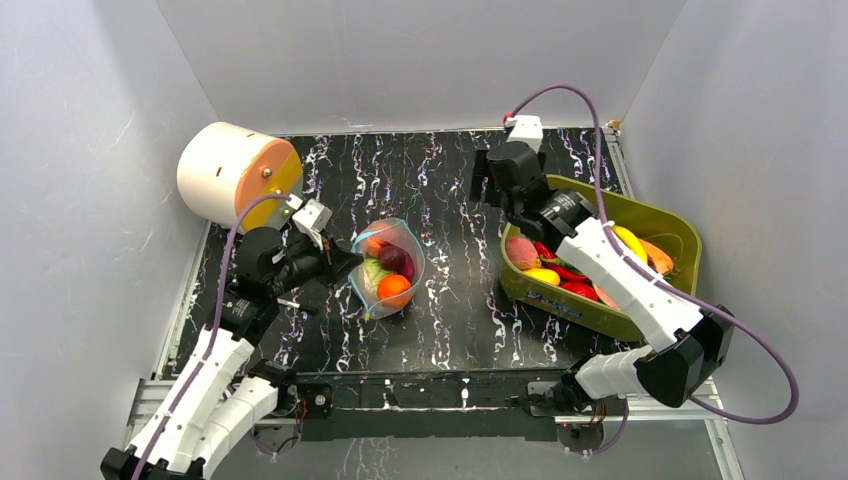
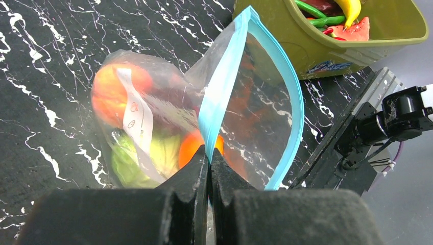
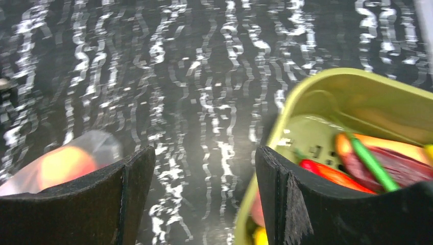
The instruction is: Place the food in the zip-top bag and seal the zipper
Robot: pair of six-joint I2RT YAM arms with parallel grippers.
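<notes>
The clear zip bag [image 1: 390, 268] with light blue zipper sits mid-table, holding orange, dark red and pale green food. In the left wrist view my left gripper is shut at the bag's zipper rim [image 2: 224, 66]; whether it pinches the rim is unclear. My right gripper stands open above the table, between the bag and the olive food bin [image 1: 530, 290], with nothing between its fingers. The bin holds peppers, a banana [image 1: 628, 240] and other food.
A cream cylinder [image 1: 230, 170] stands at the back left. Bare marble-patterned table [image 1: 450, 320] lies around the bag and toward the back.
</notes>
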